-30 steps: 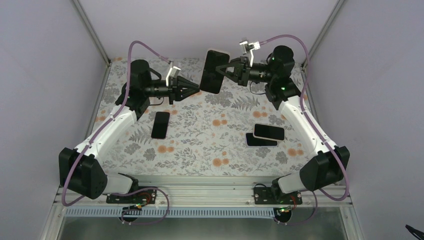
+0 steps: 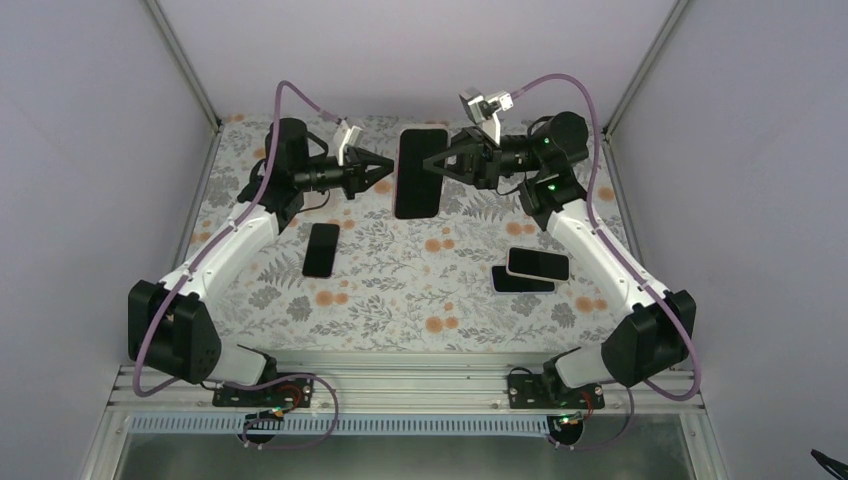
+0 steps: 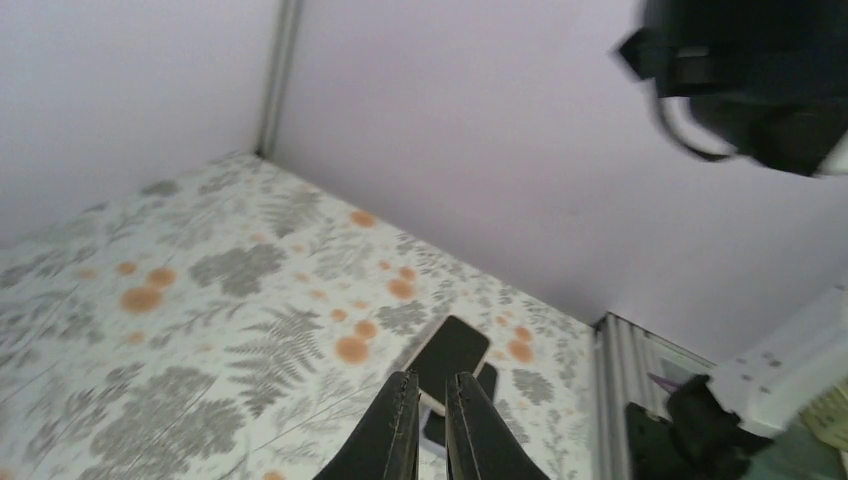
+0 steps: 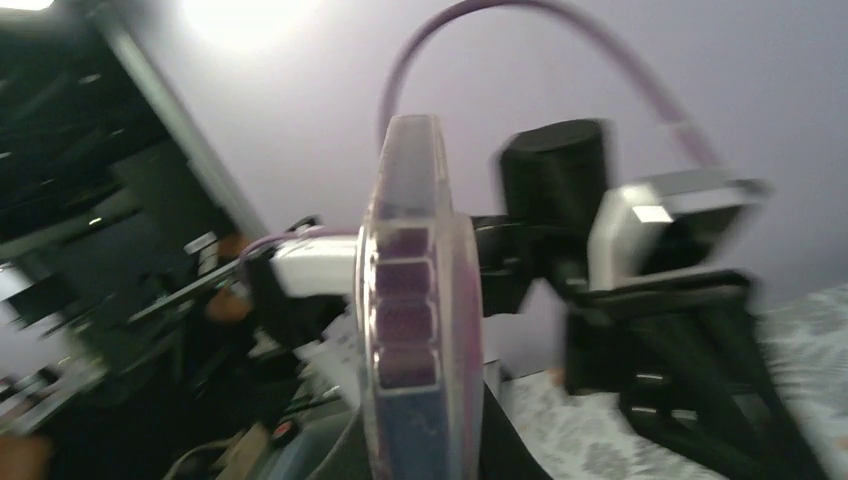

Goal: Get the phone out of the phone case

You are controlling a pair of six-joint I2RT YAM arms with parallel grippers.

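Note:
My right gripper (image 2: 428, 165) is shut on a black-screened phone (image 2: 413, 195) in a pale case, held up over the back of the table. In the right wrist view the case (image 4: 412, 165) stands edge-on between the fingers, clear with a pinkish side. The phone looks seated in it. Just left of it in the top view, my left gripper (image 2: 392, 164) points at the phone's left edge, a small gap apart. Its fingers (image 3: 405, 425) stand close together in the left wrist view, nothing showing between them.
One dark phone (image 2: 321, 250) lies at the left of the patterned table. At the right, a pale-rimmed phone (image 2: 538, 264) overlaps another phone (image 2: 522, 285) beneath. The table's middle front (image 2: 400, 310) is clear.
My right gripper has moved left and toward the front, and the phone has turned from slanted to nearly straight. The left gripper has shifted slightly left and back.

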